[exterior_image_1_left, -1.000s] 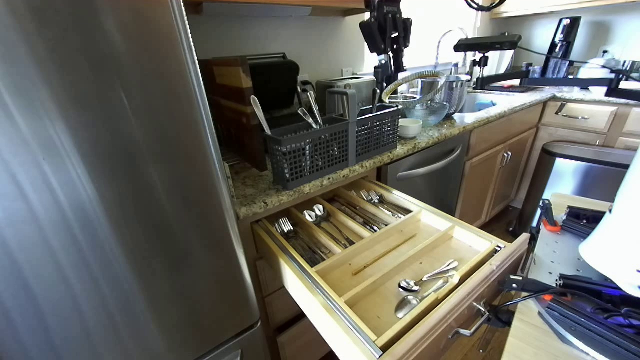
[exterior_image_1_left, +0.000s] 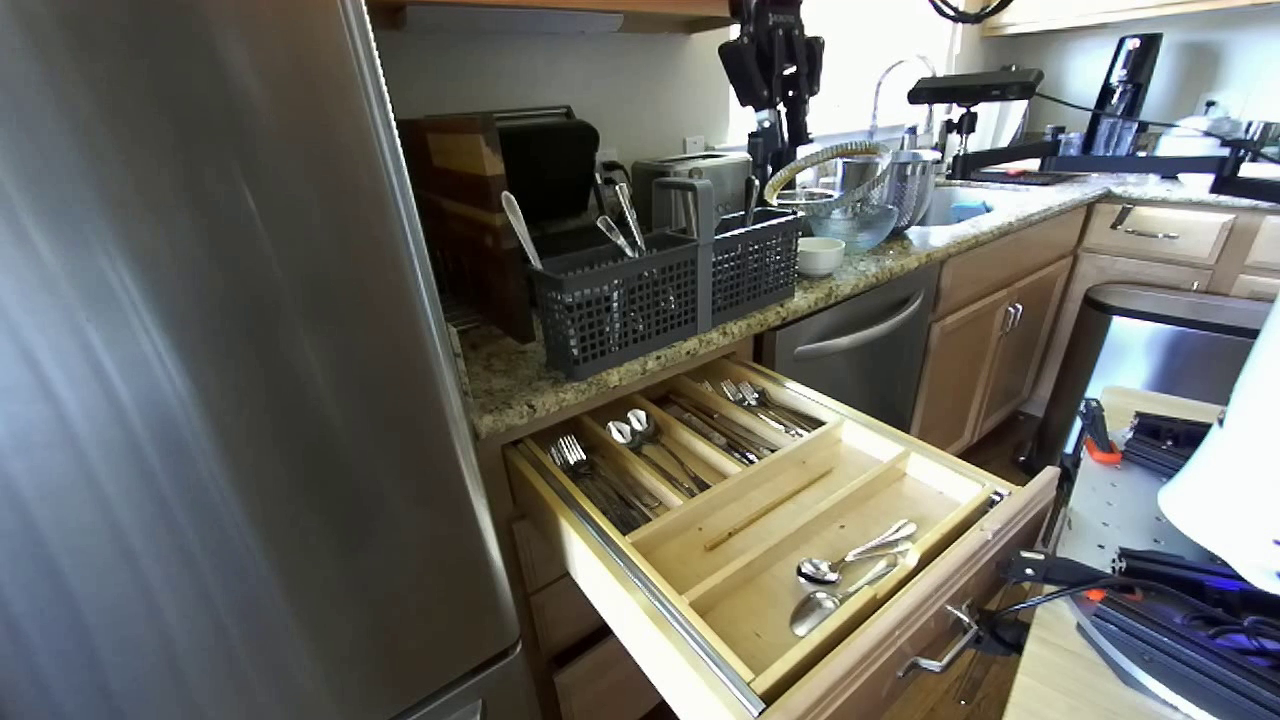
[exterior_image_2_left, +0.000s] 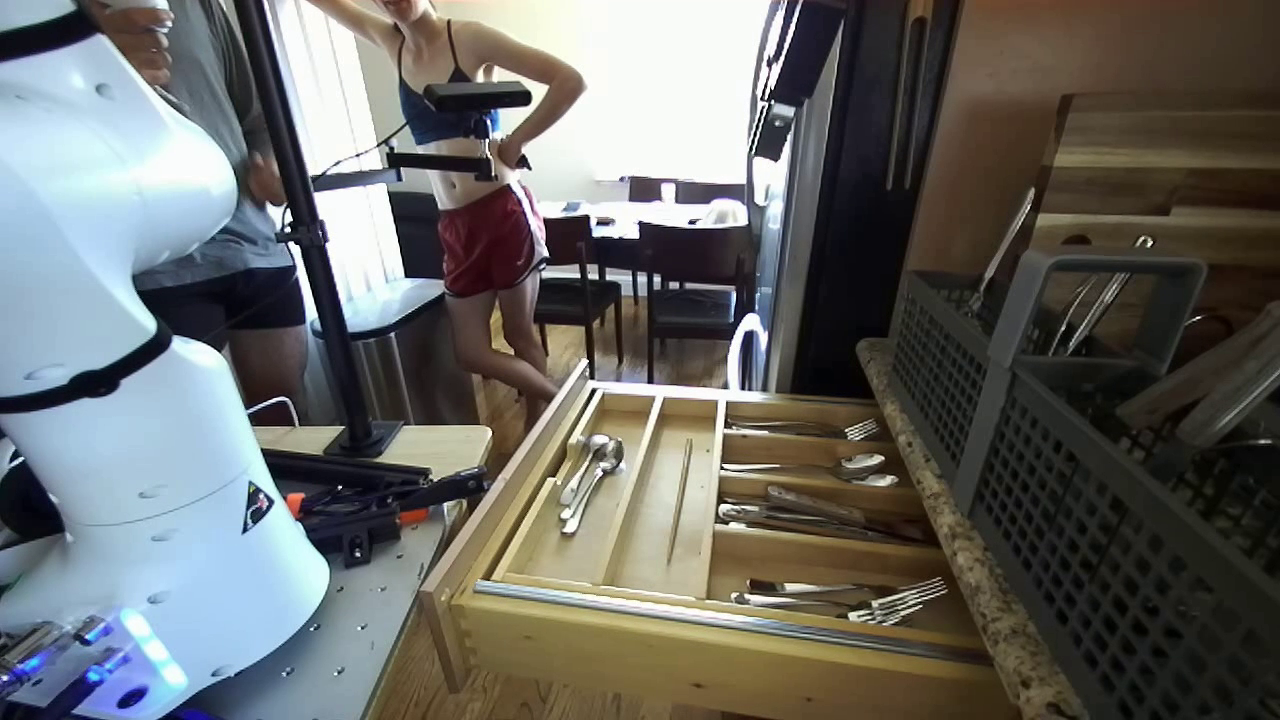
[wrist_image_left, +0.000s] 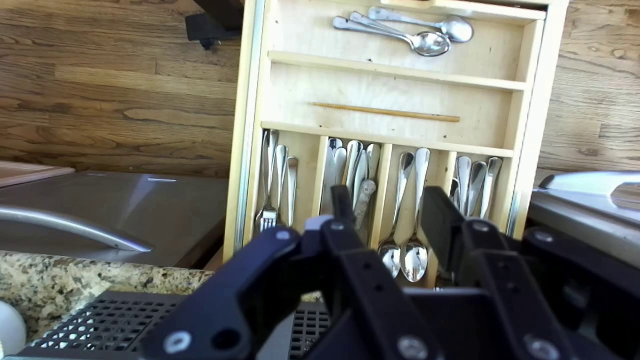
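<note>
In the wrist view my gripper is open, its dark fingers apart with no object seen between them. It points down from above the counter in exterior view 1, in the area behind the grey cutlery basket (exterior_image_1_left: 630, 294). Several utensils stand upright in that basket. The wooden drawer (exterior_image_1_left: 732, 534) is pulled out below; forks (exterior_image_1_left: 570, 456), spoons (exterior_image_1_left: 642, 426) and knives (exterior_image_1_left: 720, 432) lie in its rear compartments. A few loose spoons (wrist_image_left: 429, 43) rest in the front compartment, and a thin wooden stick (wrist_image_left: 387, 112) lies in the middle one.
A white bowl (exterior_image_1_left: 821, 256) and a glass bowl (exterior_image_1_left: 854, 224) sit right of the basket, with a toaster (exterior_image_1_left: 690, 180) behind. The fridge (exterior_image_1_left: 240, 360) borders the drawer on the left. Two people stand beyond the drawer in exterior view 2. The front compartments have bare room.
</note>
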